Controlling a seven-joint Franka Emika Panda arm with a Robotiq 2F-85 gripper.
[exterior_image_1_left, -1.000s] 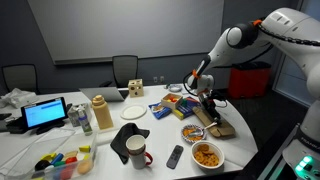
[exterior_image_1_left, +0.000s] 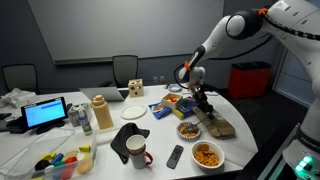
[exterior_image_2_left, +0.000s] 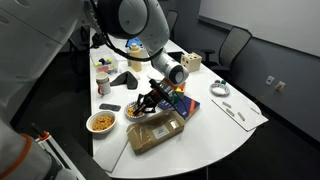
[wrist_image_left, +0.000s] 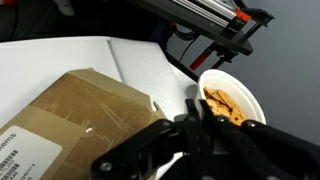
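Observation:
My gripper (exterior_image_1_left: 207, 108) hangs over the table near a closed, taped cardboard box (exterior_image_1_left: 222, 128). In exterior view 2 the gripper (exterior_image_2_left: 148, 104) is between that box (exterior_image_2_left: 155, 133) and a small bowl of mixed colourful pieces (exterior_image_2_left: 137, 110). In the wrist view the dark fingers of the gripper stand close together, shut; whatever lies between them is too dark to make out. The cardboard box (wrist_image_left: 85, 125) with a white label fills the lower left there, and a white bowl of orange snacks (wrist_image_left: 228, 98) lies beyond the fingers.
A white mug (exterior_image_1_left: 137, 150), a dark remote (exterior_image_1_left: 175, 156) and a black cloth (exterior_image_1_left: 128, 138) lie left of the snack bowl (exterior_image_1_left: 207, 155). Blue and colourful boxes (exterior_image_1_left: 170, 103) sit farther back. Bare table shows at the right in exterior view 2.
Over the last second my gripper has risen slightly and shifted a little left in exterior view 1. The box and bowls have stayed in place.

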